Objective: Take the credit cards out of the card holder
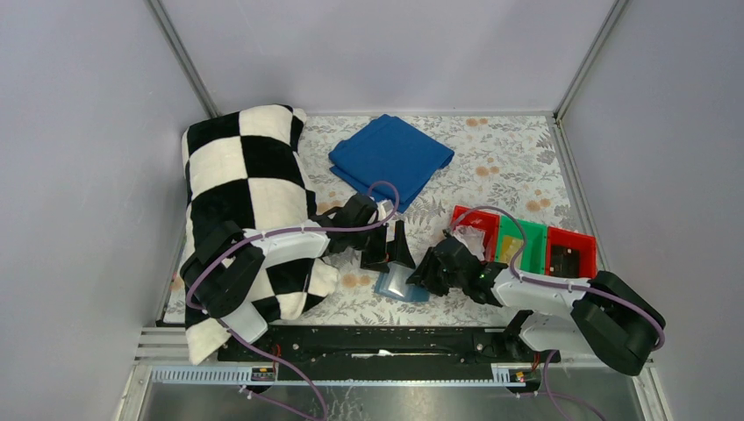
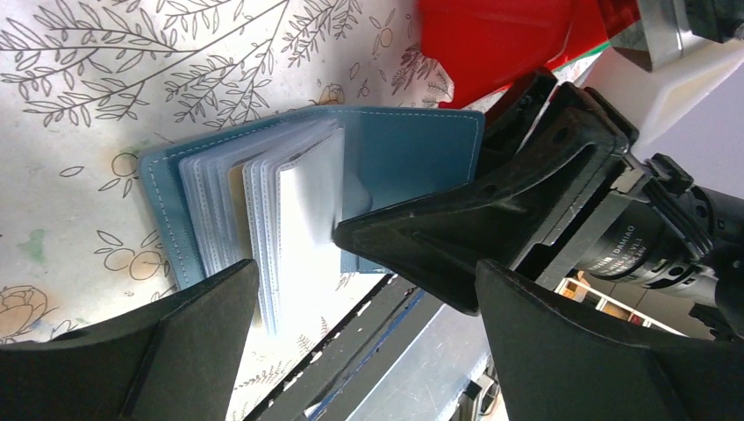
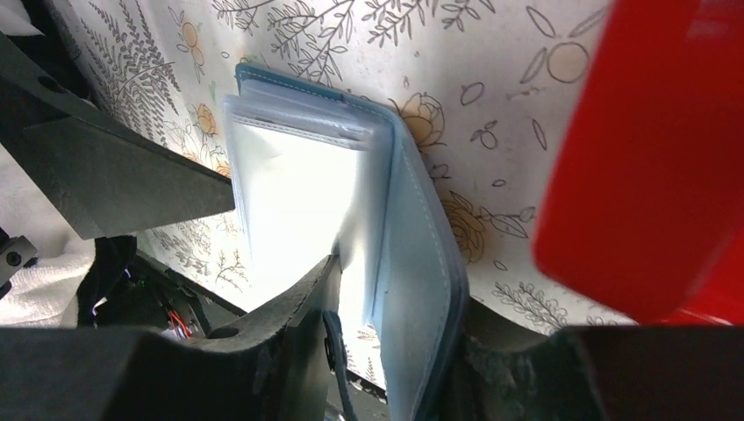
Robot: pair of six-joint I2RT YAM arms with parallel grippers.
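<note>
The blue card holder (image 1: 399, 281) lies open on the floral table, its clear sleeves (image 2: 294, 219) stacked inside, with a tan edge showing between them in the left wrist view. My left gripper is open just above it, fingers spread either side with nothing between. My right gripper is at the cover's right edge, the blue cover (image 3: 412, 228) rising between its part-open fingers; whether it grips it I cannot tell.
Red, green and red bins (image 1: 570, 254) stand at the right, close to my right gripper. A folded blue cloth (image 1: 390, 153) lies behind. A checkered cushion (image 1: 246, 167) fills the left side.
</note>
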